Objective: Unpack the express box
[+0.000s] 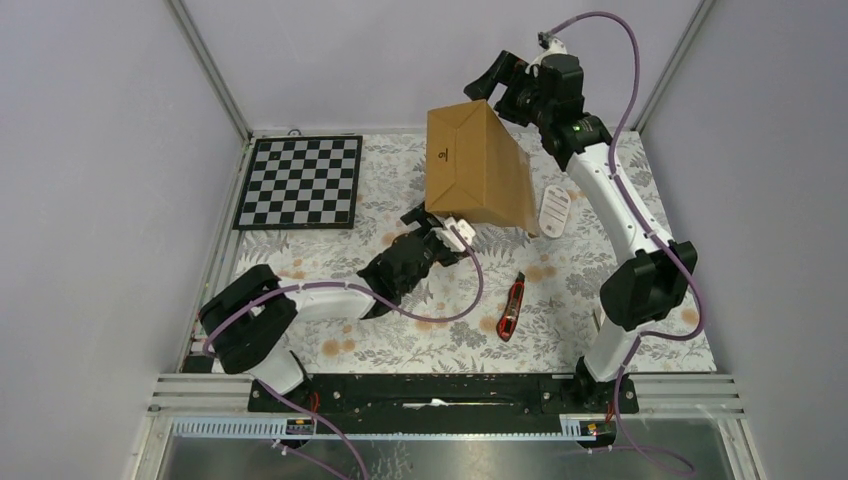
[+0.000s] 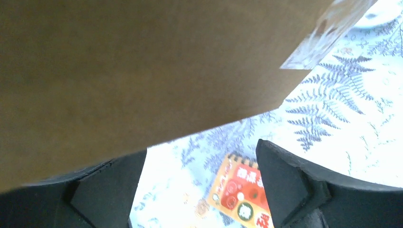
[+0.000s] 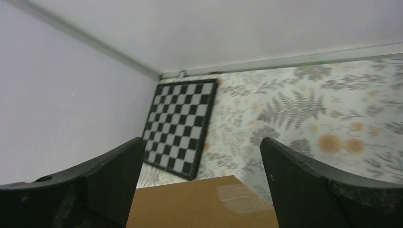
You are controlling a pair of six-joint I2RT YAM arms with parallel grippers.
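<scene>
The brown cardboard express box (image 1: 455,157) stands tilted in the top view, with clear tape along its right-hand edges. My left gripper is open at the box's near lower end; in its wrist view the cardboard (image 2: 142,71) fills the upper part and covers some of one finger. At the box's far upper end my right gripper is open, and a taped cardboard edge (image 3: 190,199) shows low between its fingers. Whether the fingers touch the box I cannot tell. A red-orange printed item (image 2: 241,190) lies on the cloth below; a white oval object (image 1: 554,211) lies right of the box.
A red and black utility knife (image 1: 511,307) lies on the floral cloth in front of the box. At the back left is a checkered board (image 1: 300,182). Bare cloth shows at the front middle; the right arm spans the right side.
</scene>
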